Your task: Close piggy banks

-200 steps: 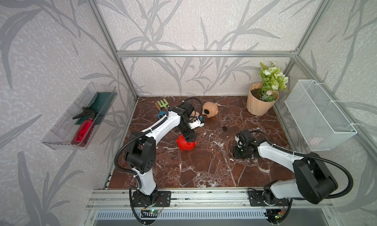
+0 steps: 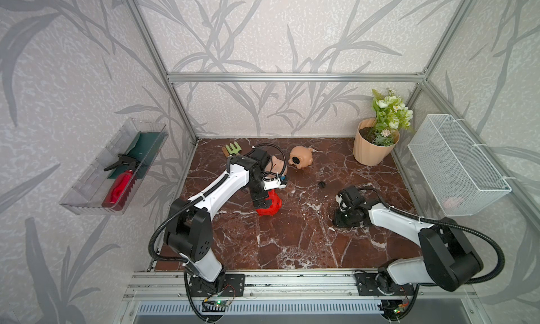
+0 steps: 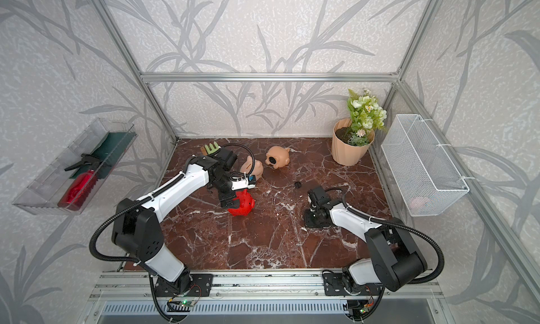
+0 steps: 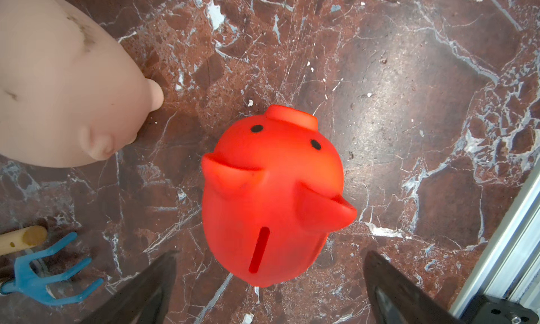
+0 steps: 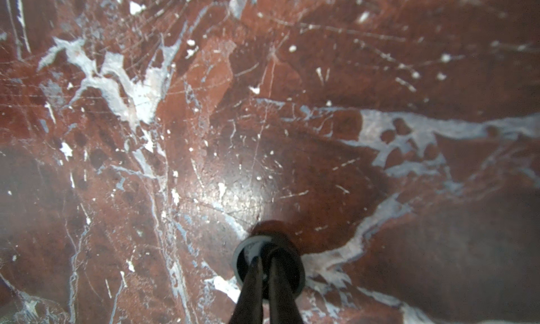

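Upright on the marble table, the red piggy bank (image 4: 264, 194) shows its slot on top. Over it my left gripper stands open, its blurred fingers wide apart on either side. Two tan piggy banks are farther back: one (image 2: 275, 165) is partly hidden by the left arm, the other (image 2: 302, 156) lies with a dark round opening or plug facing out. Low at the right, my right gripper has its narrow fingertips close together inside a round black plug (image 5: 298, 265); whether they grip it is unclear. A second small black piece (image 2: 321, 185) lies mid-table.
Small garden tools, including a green fork (image 2: 233, 148), lie at the back left. A flowerpot (image 2: 371, 143) stands at the back right. A clear bin (image 2: 84, 191) hangs on the left wall, a white mesh basket (image 2: 458, 163) on the right. The front middle is clear.
My left arm has swung slightly left and its gripper has shifted left and a little higher over the red piggy bank. The right arm looks unmoved.
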